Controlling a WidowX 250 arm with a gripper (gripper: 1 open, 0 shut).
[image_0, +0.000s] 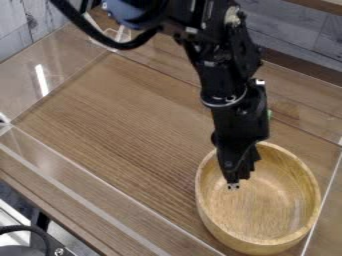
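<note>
The black robot arm reaches down from the top centre, its gripper pointing downward over the upper left part of a round, light wooden bowl. The gripper appears shut, with nothing visible between its fingers. Whether its tip touches the bowl or hangs inside it is hard to tell. A green object shows only as a small piece behind the arm, which hides the rest.
The wooden table is bare across the left and middle. A raised wooden edge runs along the back right. Dark cables lie at the lower left corner.
</note>
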